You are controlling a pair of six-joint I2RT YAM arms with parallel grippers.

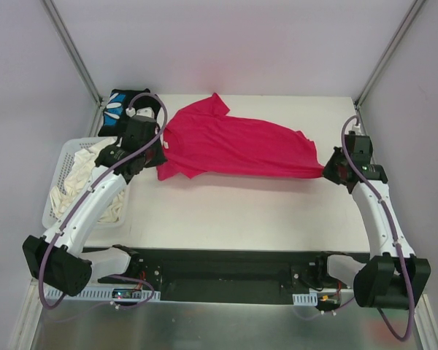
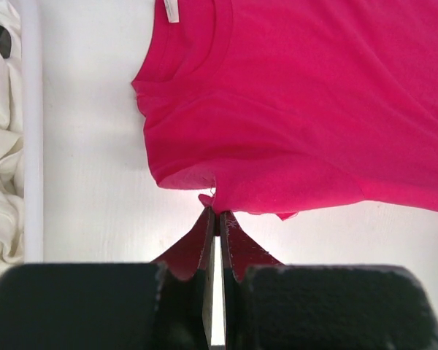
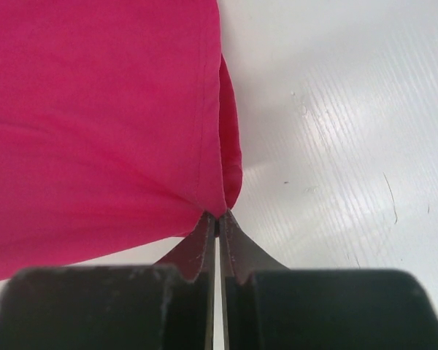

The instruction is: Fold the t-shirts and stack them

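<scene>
A red T-shirt (image 1: 233, 146) stretches across the white table between both arms, its front edge pulled taut. My left gripper is shut on the shirt's edge near the left end, with the collar and a label showing above it in the left wrist view. My right gripper is shut on the folded edge at the shirt's right end. In the top view both grippers look raised, and the shirt hangs between them along the front.
A white basket (image 1: 58, 182) of white garments (image 1: 84, 179) stands at the left. A black folded garment with a blue print (image 1: 117, 124) lies at the back left. The front half of the table (image 1: 241, 219) is bare.
</scene>
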